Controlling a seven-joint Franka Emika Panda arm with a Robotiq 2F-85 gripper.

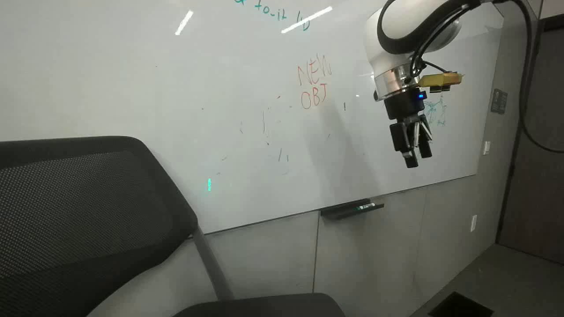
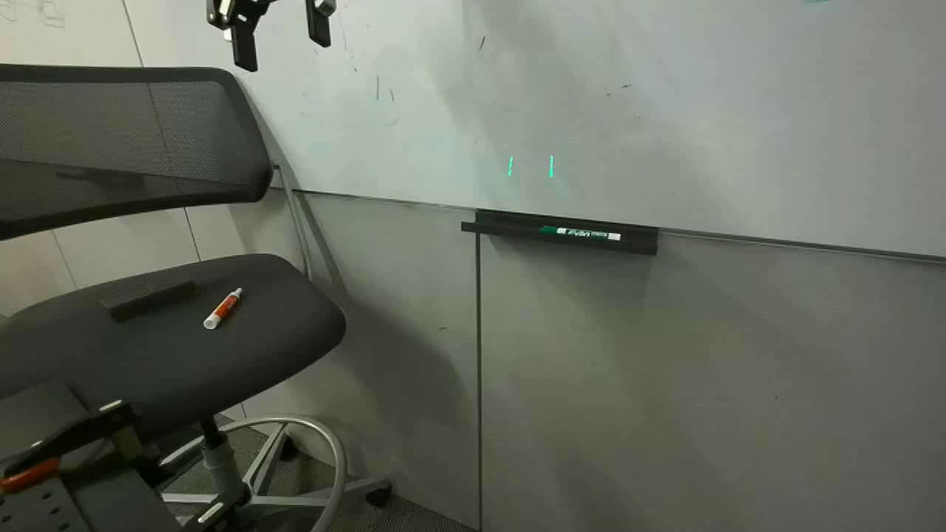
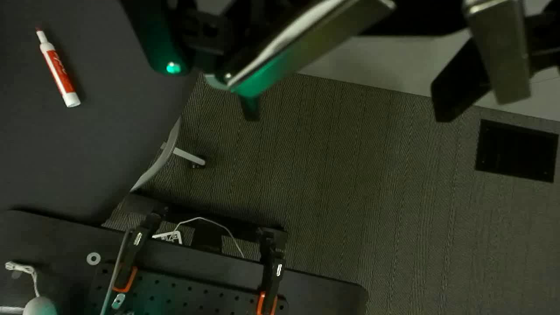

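Note:
High in front of the whiteboard [image 1: 254,179], my gripper [image 1: 418,157] points downward. At the top edge of exterior view 2 the gripper [image 2: 283,52] shows its two fingers well apart, with nothing between them. The wrist view also has the open gripper over bare carpet. A red-and-white marker [image 2: 223,309] lies on the black chair seat [image 2: 275,355], beside a dark eraser-like block [image 2: 151,300]. In the wrist view this marker [image 3: 58,73] is at upper left, apart from the fingers. A green-labelled marker [image 2: 581,233] rests in the black whiteboard tray [image 2: 634,244].
The mesh chair back [image 1: 79,206] rises in front of the board. A table edge with clamps [image 3: 270,278] runs along the bottom of the wrist view. Carpet [image 3: 336,183] lies open beyond it. Red writing [image 1: 314,82] marks the board left of the arm.

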